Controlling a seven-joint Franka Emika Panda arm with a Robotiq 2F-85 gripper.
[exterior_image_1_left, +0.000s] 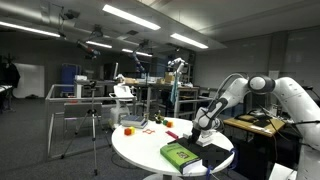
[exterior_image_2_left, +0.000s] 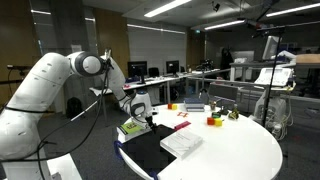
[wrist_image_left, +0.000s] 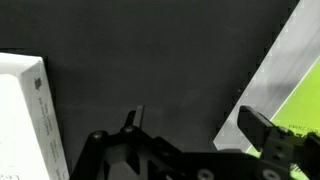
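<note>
My gripper is open, its two fingers apart with nothing between them. In the wrist view it hangs over a bare stretch of black mat (wrist_image_left: 140, 50). The white box (wrist_image_left: 20, 120) lies at the left edge of that view, and a green box with a pale border (wrist_image_left: 302, 105) lies at the right. From the second exterior view, the white box (exterior_image_2_left: 181, 145) sits on the mat, to the right of the arm, while the green box (exterior_image_2_left: 132, 128) lies flat below and left of the gripper. Neither box is held.
Small red and yellow items (exterior_image_2_left: 214, 121) stand on the white round table (exterior_image_2_left: 245, 150), along with a red object (exterior_image_2_left: 181, 125). A tripod (exterior_image_1_left: 94, 125) stands off the table. Much of the white tabletop is clear.
</note>
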